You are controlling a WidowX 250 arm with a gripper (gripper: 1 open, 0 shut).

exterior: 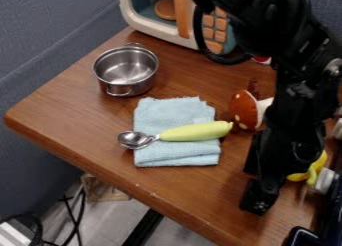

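Note:
My black gripper [262,190] is low over the right part of the wooden table, right of the folded light-blue cloth [174,160]. Whether it is open or shut is not clear. A yellow-handled scoop [191,132] lies across the cloth. Just behind the gripper, to the right, a yellow object [319,166] is partly hidden. An orange-red toy with white parts [246,110] sits above the gripper, partly behind the arm.
A steel pot [126,72] stands at the back left. A toy microwave [158,14] is at the back edge. The table's front left [67,120] is bare. Cables hang beyond the near edge.

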